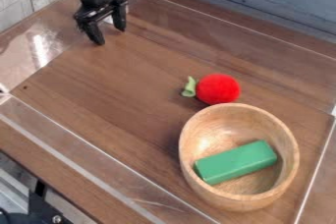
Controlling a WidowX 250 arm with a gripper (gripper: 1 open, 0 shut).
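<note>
My black gripper [105,24] is at the back left corner of the wooden table, low over its surface, with its fingers apart. A red round object with a green stem [217,88] lies right of centre. A light wooden bowl [237,121] at the front right holds a green block [234,161].
The middle of the table [118,100] is clear. A blue-grey plank wall [250,2] runs along the back, and a pale panel stands at the left.
</note>
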